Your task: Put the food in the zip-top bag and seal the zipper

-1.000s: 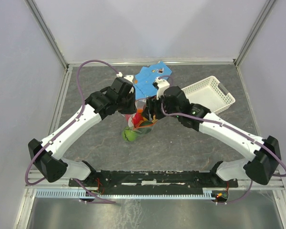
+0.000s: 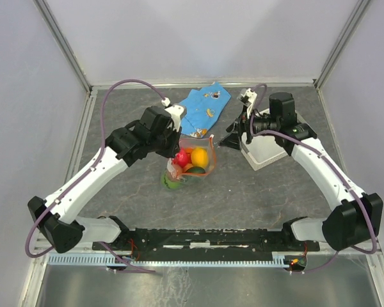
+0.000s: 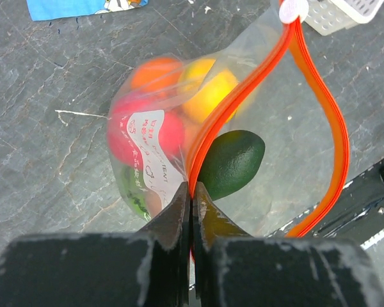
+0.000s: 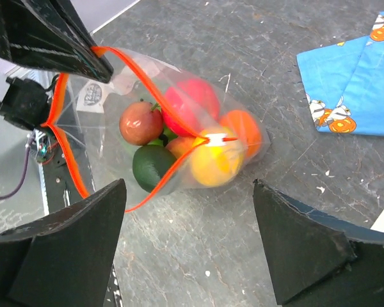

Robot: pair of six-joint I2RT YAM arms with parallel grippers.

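Note:
The clear zip bag (image 2: 205, 163) with orange zipper strip stands open at centre, holding play food: a red fruit (image 4: 192, 102), a yellow one (image 4: 214, 166), an orange one (image 4: 242, 131), an avocado (image 3: 231, 163), a brown-red fruit (image 4: 139, 123) and something green. My left gripper is shut on the bag's zipper edge at its left side. My right gripper (image 2: 233, 137) stands open to the right of the bag, apart from it, with nothing between its fingers.
A blue cloth (image 2: 205, 109) with printed figures lies behind the bag. A white basket (image 2: 265, 157) sits at the right, partly under my right arm. Grey table (image 2: 115, 192) is clear at the left and front.
My right gripper has pulled back from over the bag to the right, uncovering the food inside. My left gripper has shifted slightly, still at the bag's edge.

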